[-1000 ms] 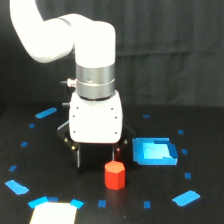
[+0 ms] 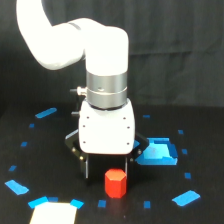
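A red block (image 2: pixel 116 184) with a hexagonal front rests on the dark table, near the front and just right of centre. Above it is my white gripper (image 2: pixel 107 170), pointing down with its thin dark fingers spread apart. The block appears below and partly between the fingertips, and no grip on it shows. Exact depth between fingers and block is hard to judge. A blue tray (image 2: pixel 168 160) lies behind and to the right, its left part hidden by the gripper.
Blue tape pieces (image 2: pixel 186 198) and several small blue squares mark the table. A cream-coloured flat object (image 2: pixel 53 213) sits at the front left edge. Much of the dark table on both sides is free, with a dark curtain behind.
My gripper has moved lower and to the right, from the block's upper left to over it. It now covers part of the tray. The block has moved slightly toward the front.
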